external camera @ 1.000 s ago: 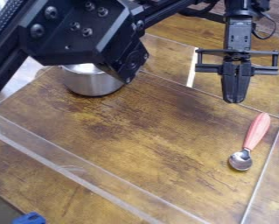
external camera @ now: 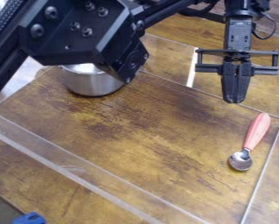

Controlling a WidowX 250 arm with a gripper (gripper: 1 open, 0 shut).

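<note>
My gripper (external camera: 233, 94) hangs shut above the wooden table at the upper right, its dark fingers together with nothing visible between them. Below and a little right of it, a metal scoop with a pink handle (external camera: 257, 131) lies on the table, bowl toward the front. A steel pot (external camera: 93, 85) stands at the back left, partly hidden behind the black arm.
The wooden tabletop (external camera: 129, 149) is clear through the middle. Clear strips border it at the left front and right. A small blue object (external camera: 30, 219) sits at the bottom-left corner.
</note>
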